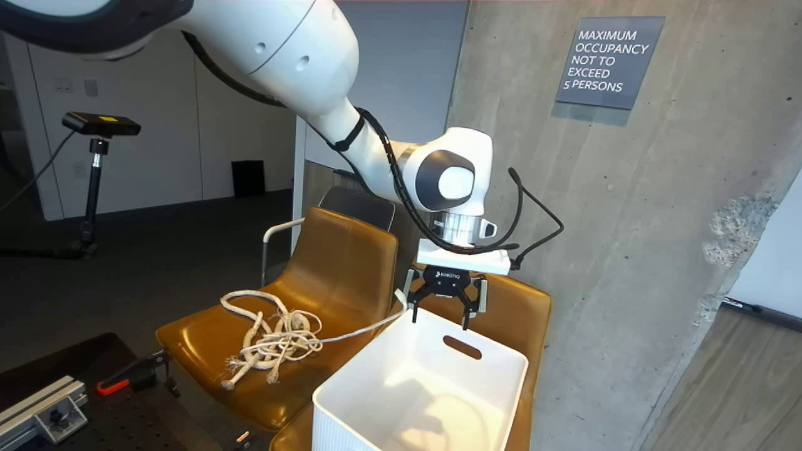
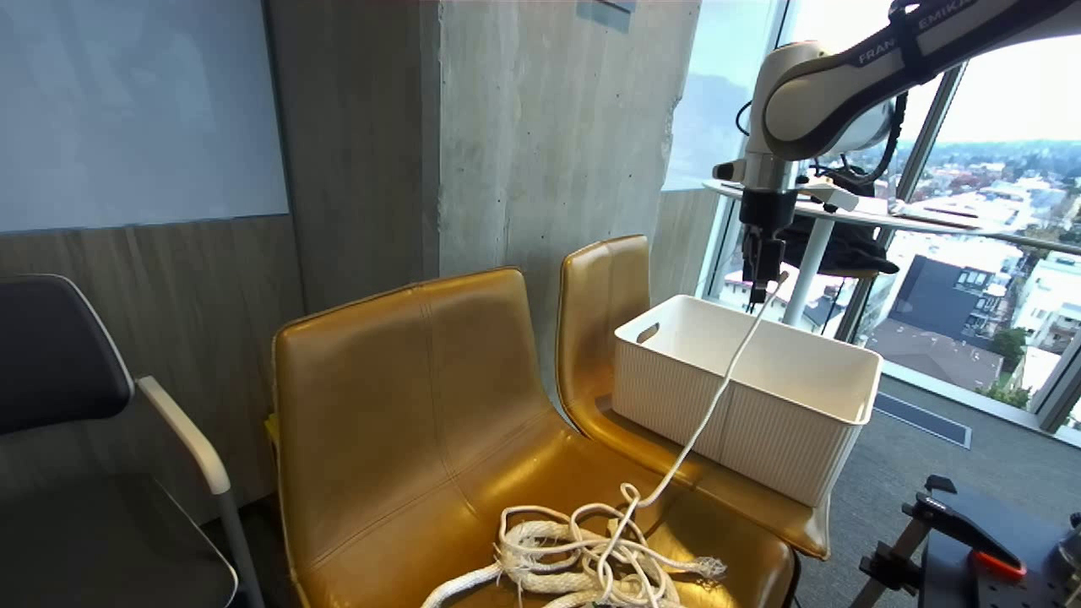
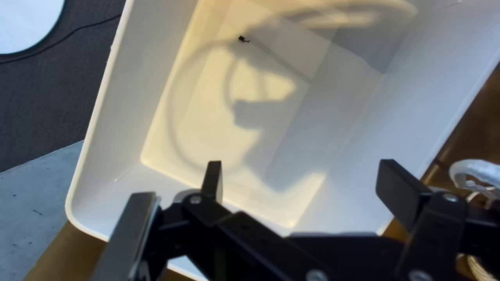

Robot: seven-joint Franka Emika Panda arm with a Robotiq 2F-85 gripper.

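My gripper (image 1: 440, 319) is open over the near-wall end of the white bin (image 1: 519, 364), fingers pointing down. Its two fingers (image 3: 393, 182) stand wide apart in the wrist view, with only the bin's inside behind the gap. A white rope (image 1: 282, 342) lies tangled on a tan chair seat. One strand stretches from the pile up to the gripper, its end (image 3: 478, 173) outside the fingers beside one finger. What holds that end up is hidden. In exterior view 2 the strand (image 2: 699, 431) crosses in front of the bin. The bin looks empty, with arm shadows on its floor.
The bin stands on a second tan chair (image 1: 526, 300) close to the concrete wall (image 1: 639, 225). The rope's chair (image 2: 405, 405) is alongside. A dark bench with a clamp (image 1: 131, 372) is at the lower left. A white table stands on the floor beyond the bin in exterior view 2.
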